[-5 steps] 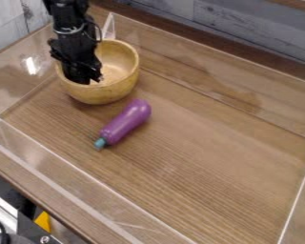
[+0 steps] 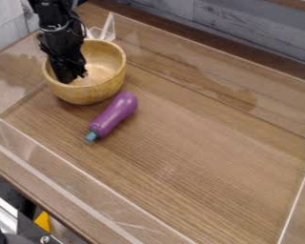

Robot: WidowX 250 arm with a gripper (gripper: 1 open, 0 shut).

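A tan round bowl [image 2: 94, 90] sits at the back left of the wooden table. The dark gripper [image 2: 61, 59] reaches down at the bowl's left side, at or just inside its rim; its fingertips are small and dark, and whether they are open or shut is hard to make out. A purple eggplant-like object [image 2: 113, 117] with a teal tip lies diagonally in front of the bowl, to its right.
The wooden table [image 2: 206, 162] is bare across the middle and right. Its left edge runs along the lower left of the view.
The gripper and the bowl have moved left. The purple object has also shifted slightly to the left.
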